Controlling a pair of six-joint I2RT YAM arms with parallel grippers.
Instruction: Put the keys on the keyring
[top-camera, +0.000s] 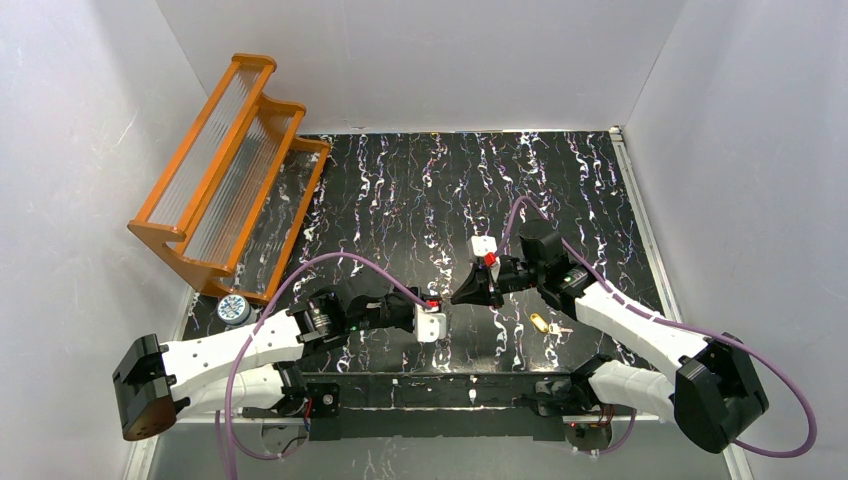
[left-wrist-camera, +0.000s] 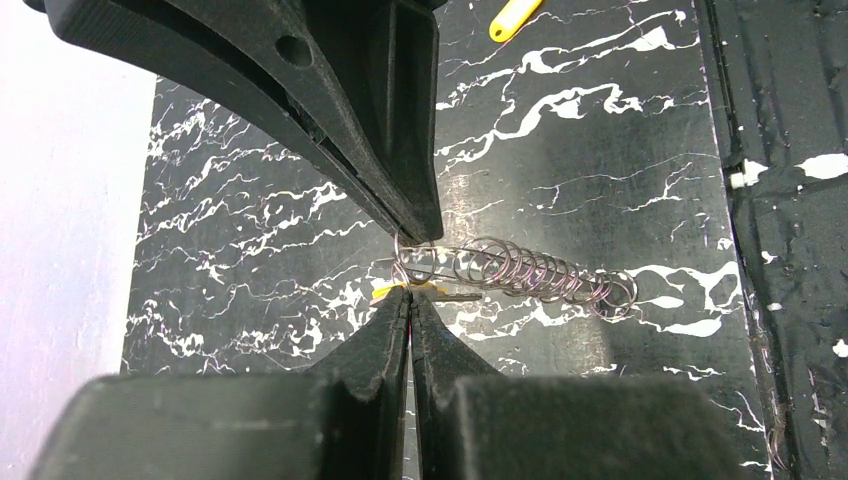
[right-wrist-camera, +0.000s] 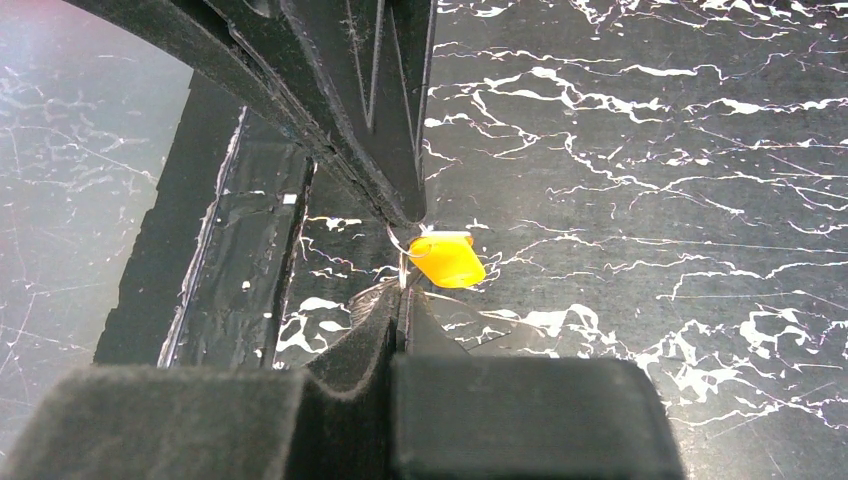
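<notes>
Close together over the middle of the table, my left gripper and right gripper meet tip to tip. Silver wire loops of the keyring (left-wrist-camera: 540, 275) trail from the right fingertips (left-wrist-camera: 425, 235), and the right gripper is shut on this wire. One loop reaches down to the left fingertips, which are closed; whether they pinch it cannot be told. A yellow tag with a key hangs right by the wire between the two grippers; the key's dark blade shows in the left wrist view. Whether the wire passes through its head is unclear.
A yellow key (top-camera: 539, 322) tag lies on the table by the right arm, with silver keys (top-camera: 559, 330) beside it. An orange-framed rack (top-camera: 215, 180) and a round tin (top-camera: 234, 309) stand at left. The back of the table is clear.
</notes>
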